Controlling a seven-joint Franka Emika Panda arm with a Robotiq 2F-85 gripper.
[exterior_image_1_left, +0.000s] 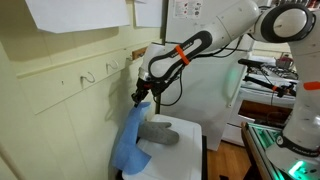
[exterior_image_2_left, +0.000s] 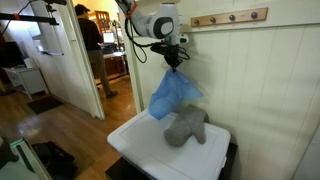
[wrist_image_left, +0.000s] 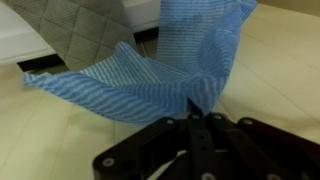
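From my gripper (exterior_image_2_left: 174, 68) hangs a blue cloth (exterior_image_2_left: 172, 93), pinched near its upper end and shown in all three views. In the wrist view the finely striped cloth (wrist_image_left: 207, 62) runs up to the fingers, which are shut on it; their tips are partly hidden by the fabric. Below, a grey quilted mitt (exterior_image_2_left: 186, 127) lies on the white tabletop (exterior_image_2_left: 142, 147). The lower end of the cloth hangs by the table's wall-side edge in the first exterior view, beside the mitt (exterior_image_1_left: 158, 132).
Along the pale panelled wall are small hooks (exterior_image_1_left: 90, 77) and a wooden peg rail (exterior_image_2_left: 231, 16). A white fridge (exterior_image_1_left: 218, 80) stands beyond the table. Someone in dark clothes (exterior_image_2_left: 91, 45) is in the doorway. The tabletop's near part is bare.
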